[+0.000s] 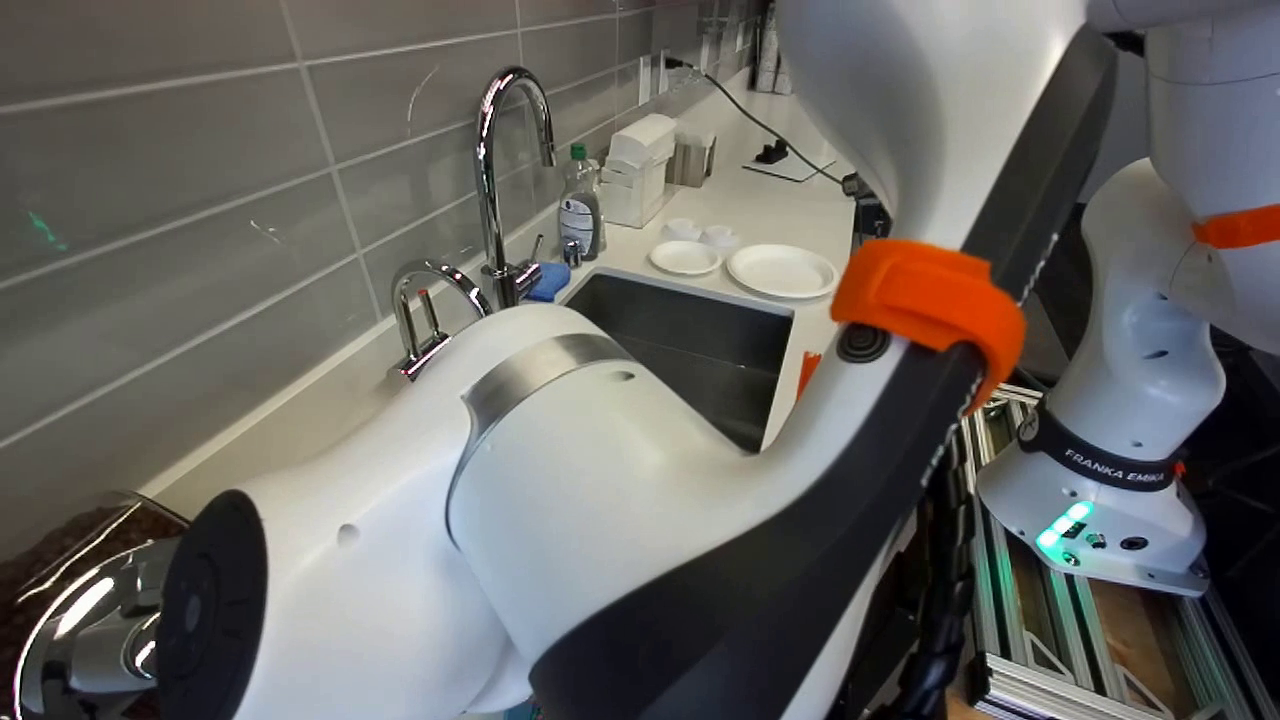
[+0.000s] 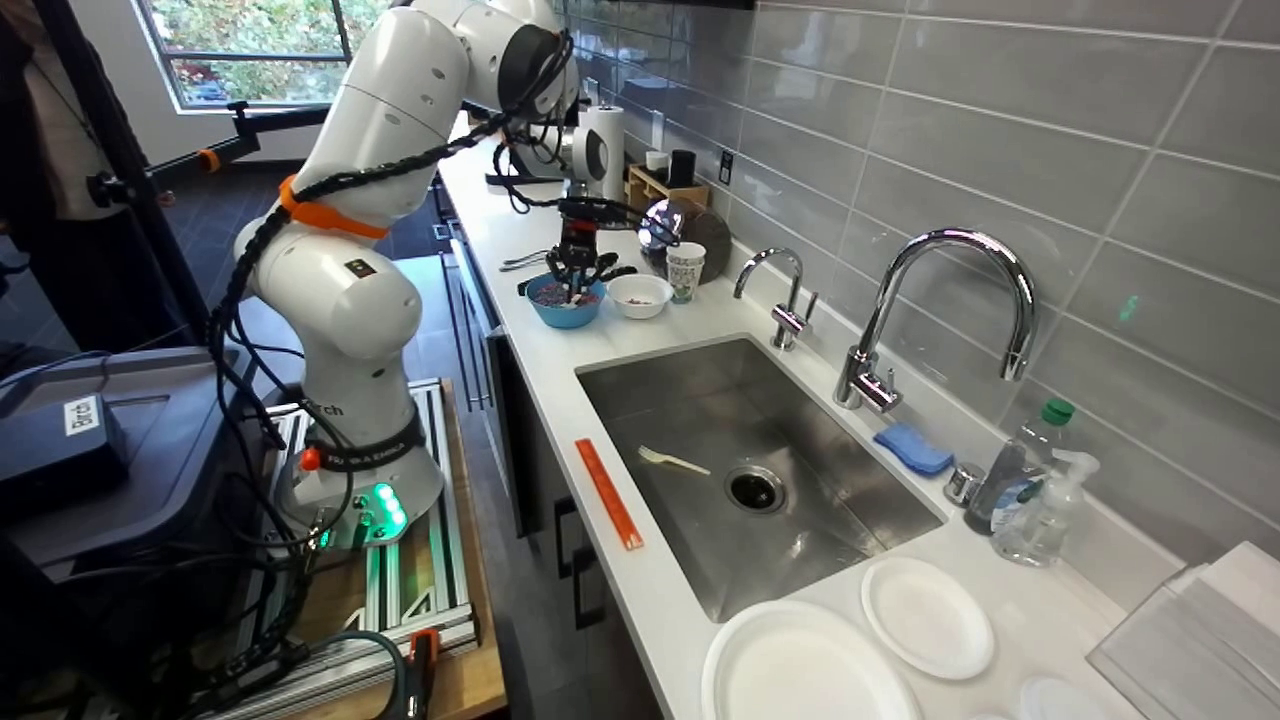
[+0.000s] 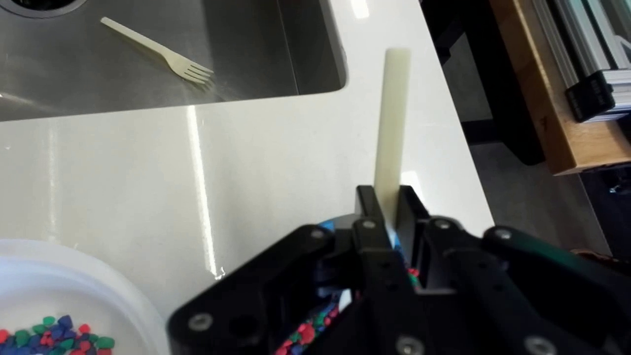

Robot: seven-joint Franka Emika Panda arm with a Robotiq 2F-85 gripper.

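My gripper is shut on a pale spoon, whose handle [image 3: 391, 112] sticks up between the fingers in the wrist view. Below, the fingers hide most of the blue bowl of red, green and blue pebbles [image 3: 307, 332]. Exterior view 2 has the gripper [image 2: 576, 278] pointing down into this blue bowl [image 2: 564, 317]. How deep the spoon's head sits among the pebbles cannot be made out. Beside it stands a white bowl [image 2: 639, 298] with some pebbles on its bottom. In exterior view 1 my arm covers both bowls.
A patterned paper cup [image 2: 685, 271] stands behind the white bowl. The sink [image 2: 720, 576] holds a pale fork [image 2: 673, 461]. An orange strip [image 2: 608, 493] lies along the counter's front edge. Counter between bowls and sink is clear.
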